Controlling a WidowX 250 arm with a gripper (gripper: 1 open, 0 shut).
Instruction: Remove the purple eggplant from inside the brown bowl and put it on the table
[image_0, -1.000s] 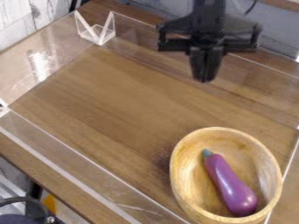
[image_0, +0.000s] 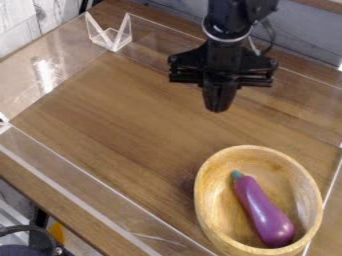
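Note:
The purple eggplant (image_0: 263, 210) lies inside the brown bowl (image_0: 211, 190), its green stem end toward the far side and its thick end near the bowl's front right wall. The bowl stands upright at the lower right of the view. Well away from both, in the upper part of the view, my black gripper (image_0: 218, 101) hangs over the wooden table (image_0: 127, 120). Its fingers are shut with nothing between them, and the eggplant is outside them.
A clear wire-like holder (image_0: 111, 33) stands at the far left corner. Transparent walls border the table at the left and back. Dark cables and hardware (image_0: 27, 240) occupy the lower left corner. The table's middle is bare.
My gripper has come down the view and slightly left, closer to the bowl. The bowl and eggplant have stayed where they were.

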